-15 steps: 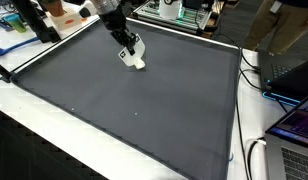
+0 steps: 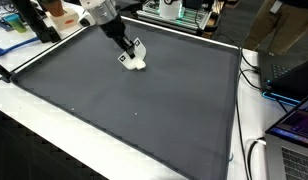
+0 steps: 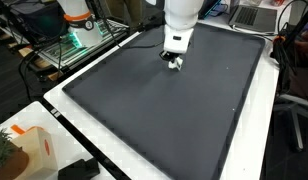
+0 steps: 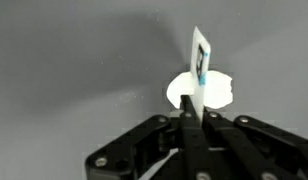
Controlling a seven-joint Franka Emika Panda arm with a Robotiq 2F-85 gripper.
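Observation:
My gripper is shut on a thin white strip with blue marks (image 4: 200, 62), which stands up from between the fingers in the wrist view. Behind it, low on the dark surface, shows a white rounded piece (image 4: 221, 92); whether the two are joined I cannot tell. In exterior view 1 the gripper (image 2: 129, 49) is close above the mat, beside a white upright part (image 2: 140, 47), with a smaller white part (image 2: 133, 64) below. From the other side, a bit of white (image 3: 175, 64) shows under the arm; its full shape is hidden.
The dark grey mat (image 2: 144, 110) is bare around the gripper and wide open toward the front. Cables (image 2: 247, 65) and laptops (image 2: 294, 80) lie along its right side. A small robot with orange parts (image 3: 81, 25) stands off the mat's far left corner.
The arm and gripper have shifted only slightly. The white parts stay at nearly the same place on the mat.

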